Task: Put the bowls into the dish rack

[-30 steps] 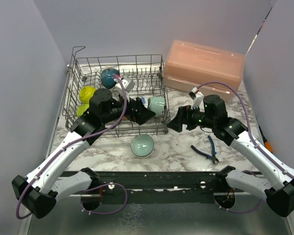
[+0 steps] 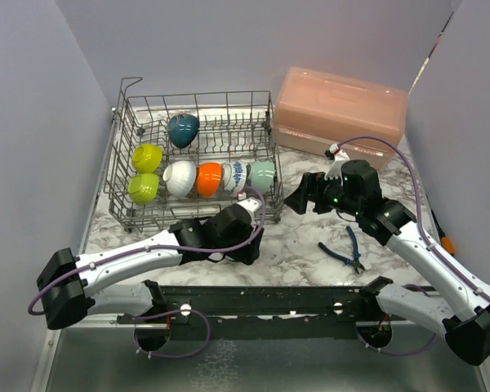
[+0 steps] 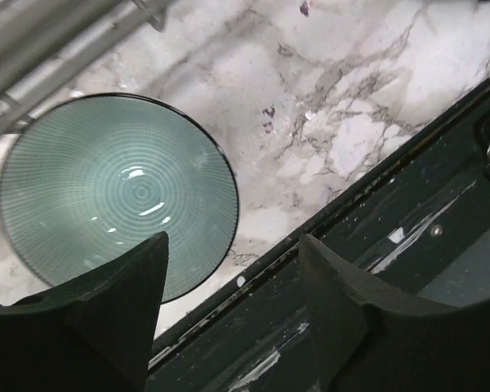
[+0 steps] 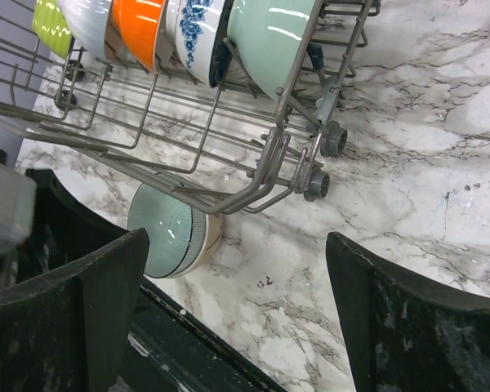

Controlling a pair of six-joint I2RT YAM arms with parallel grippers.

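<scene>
A pale teal bowl (image 3: 114, 188) (image 4: 163, 233) stands upright on the marble counter in front of the dish rack (image 2: 196, 98). My left gripper (image 2: 245, 249) is low over it, part open, one finger at the bowl's right rim, nothing shown held. The rack holds two lime green bowls (image 2: 144, 158), a dark blue one (image 2: 182, 131), a white one (image 2: 177, 179), an orange one (image 2: 207, 180), a patterned one (image 2: 233, 175) and a mint one (image 2: 263, 176). My right gripper (image 2: 302, 200) hangs open right of the rack, empty.
A translucent peach plastic box (image 2: 343, 106) sits at the back right. Blue-handled pliers (image 2: 343, 255) lie on the counter below my right gripper. Walls close in on both sides, and a dark beam (image 2: 253, 302) runs along the front edge.
My left gripper has moved from over the rack forward and down to the teal bowl, now covering it in the top view. My right gripper has shifted very slightly.
</scene>
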